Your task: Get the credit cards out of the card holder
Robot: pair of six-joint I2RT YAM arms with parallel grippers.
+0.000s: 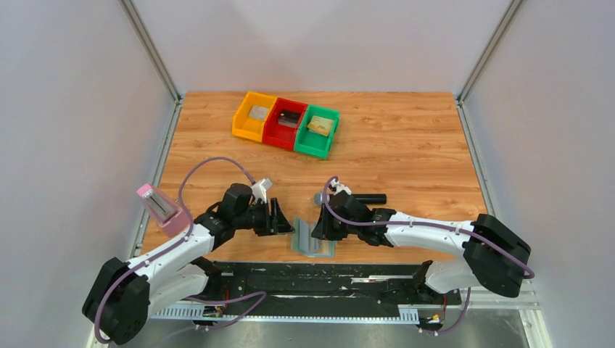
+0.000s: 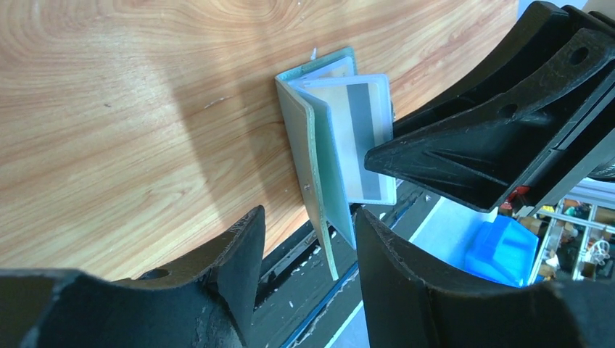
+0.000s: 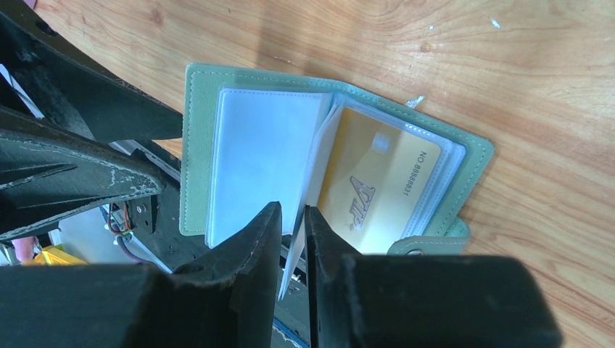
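Observation:
The pale green card holder (image 3: 471, 170) lies open on the table near its front edge. A gold card (image 3: 391, 170) sits in a clear pocket on its right half, in the right wrist view. My right gripper is shut on the clear sleeve pages (image 3: 315, 167), which stand up along the middle. My left gripper is open at the holder's left side. In the left wrist view, the cover (image 2: 301, 148) and a sleeve edge reach down towards the gap between its fingers; I cannot tell whether they touch.
Yellow (image 1: 241, 129), red (image 1: 270, 136) and green (image 1: 312, 148) bins stand at the back, each with something in it. A black cylinder (image 1: 371, 199) lies behind the right gripper. A pink-topped holder (image 1: 172, 226) is at the left. The right of the table is clear.

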